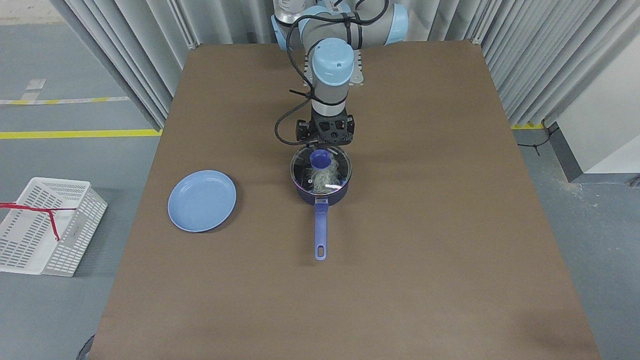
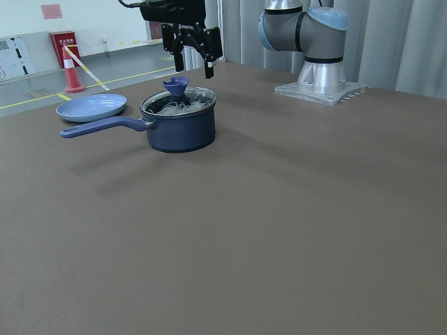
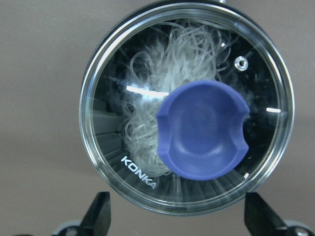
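Note:
A dark blue pot [image 2: 180, 136] with a long handle [image 1: 321, 231] stands on the table. Its glass lid [image 3: 120, 98] has a blue knob [image 3: 202, 130] on top, and pale stringy strands show beneath the glass. My gripper [image 2: 193, 66] hangs open above the lid, slightly toward the back from the knob, its two fingers apart with nothing between them. In the wrist view the fingertips sit at the bottom corners, either side of the lid.
A light blue plate [image 1: 201, 201] lies left of the pot. The brown table [image 1: 450, 240] is otherwise clear. A white basket [image 1: 36, 240] is on the floor to the left, off the table.

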